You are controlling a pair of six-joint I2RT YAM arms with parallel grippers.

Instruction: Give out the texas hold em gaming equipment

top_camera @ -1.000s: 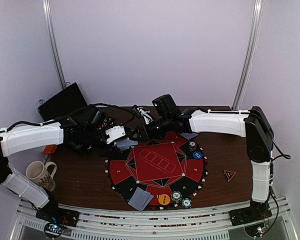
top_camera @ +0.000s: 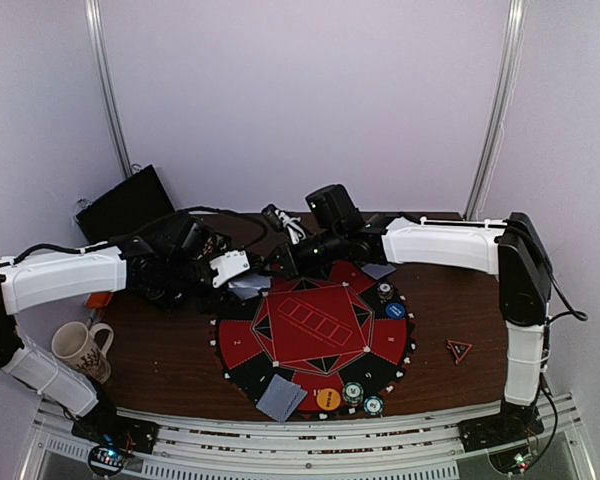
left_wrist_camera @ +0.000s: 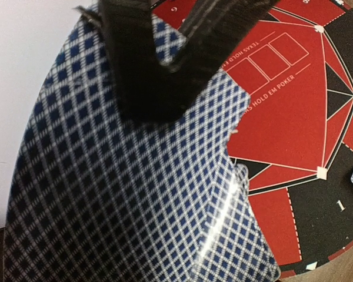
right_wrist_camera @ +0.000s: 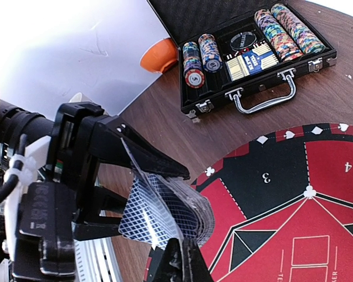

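A fanned deck of blue-and-white patterned cards [right_wrist_camera: 156, 214] is gripped by my left gripper, above the left part of the round red-and-black poker mat [top_camera: 315, 375]. At the deck's lower edge in the right wrist view, my right gripper is shut, its tips against or just in front of the cards. Whether a card's edge lies between those tips cannot be told. Two blue-backed cards [top_camera: 281, 397] lie at the mat's near edge, beside an orange chip [top_camera: 328, 399] and chips [top_camera: 353, 392]. More cards [top_camera: 378, 270] rest at the far right.
An open black chip case [right_wrist_camera: 256, 82] stands behind the arms, near an orange bowl [right_wrist_camera: 160, 55]. A mug [top_camera: 80, 350] is at the left. The red triangle [top_camera: 459, 350] lies right of the mat, with bare wood around it.
The right arm's elbow has shifted slightly right, and its gripper has moved a little by the deck. My left arm and the items on the mat look unmoved.
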